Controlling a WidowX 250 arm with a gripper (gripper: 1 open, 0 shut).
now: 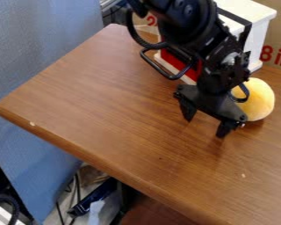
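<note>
My black gripper (205, 119) points down just above the wooden table (108, 105), right of its middle, with its two fingers apart and nothing visible between them. A round yellow object (258, 101) rests on the table just right of and behind the gripper, partly hidden by it.
A white and red box (255, 19) stands at the back right, partly behind the arm, with cardboard (277, 53) beside it. The left and front of the table are clear. Beyond its left edge are a blue panel (32, 79) and some cables on the floor.
</note>
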